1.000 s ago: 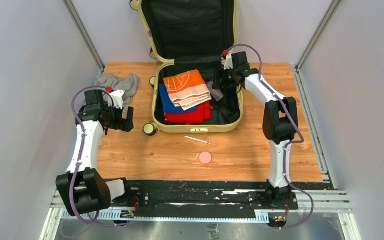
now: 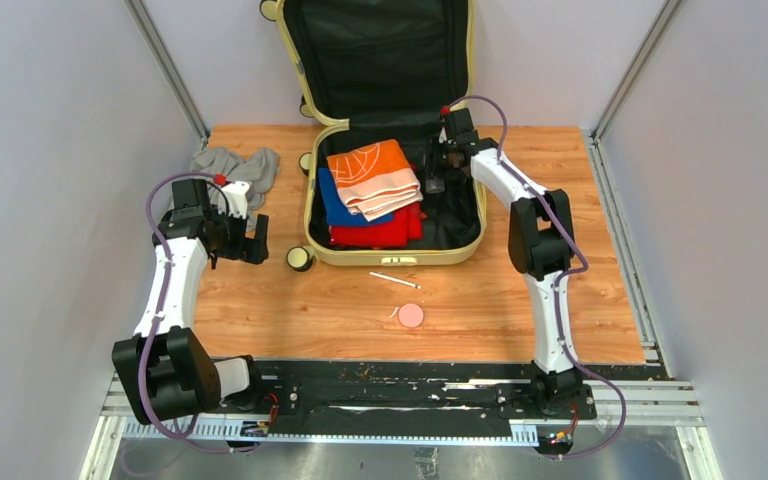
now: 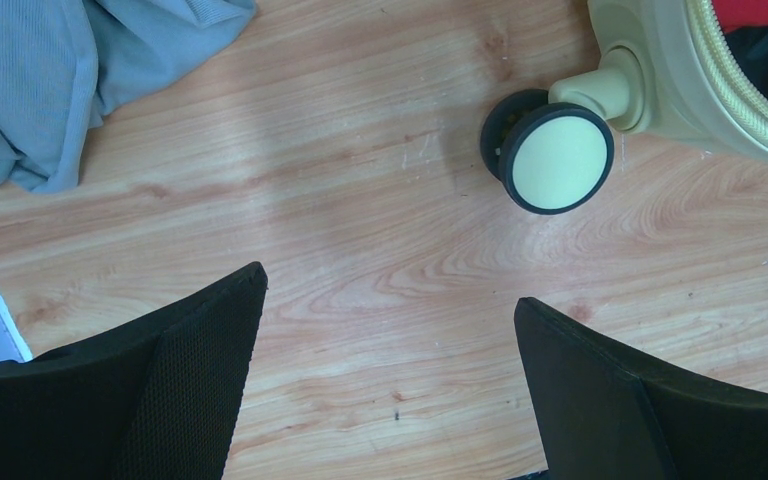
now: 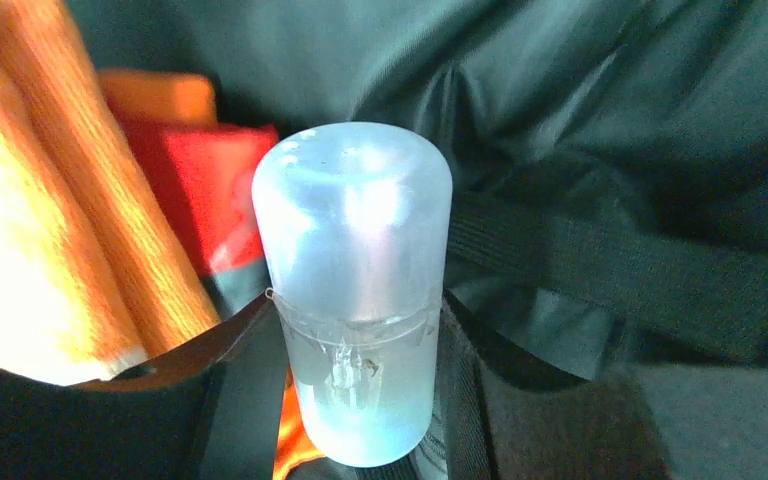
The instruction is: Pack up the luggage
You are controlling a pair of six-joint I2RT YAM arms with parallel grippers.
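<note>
The suitcase (image 2: 393, 258) lies open on the table, its lid raised at the back. Inside, an orange-and-peach towel (image 2: 375, 175) rests over blue cloth (image 2: 332, 205) and red cloth (image 2: 390, 232). A translucent, cup-shaped container (image 4: 355, 240) is between the fingers of my right gripper, over the dark lining to the right of the towel. Both fingertips come up against its sides; whether they grip it is unclear. Over bare table left of the suitcase, my left gripper is open and empty.
A grey-blue cloth (image 3: 150, 70) lies at the back left, beyond my left gripper. In front of the suitcase are a white toothbrush-like stick (image 2: 395, 280), a round pink item (image 2: 411, 315) and a small white piece. A suitcase wheel (image 3: 558, 160) juts out near the left gripper.
My right gripper moved left and lower into the suitcase. The container now shows a little less than earlier. My left arm moved down slightly.
</note>
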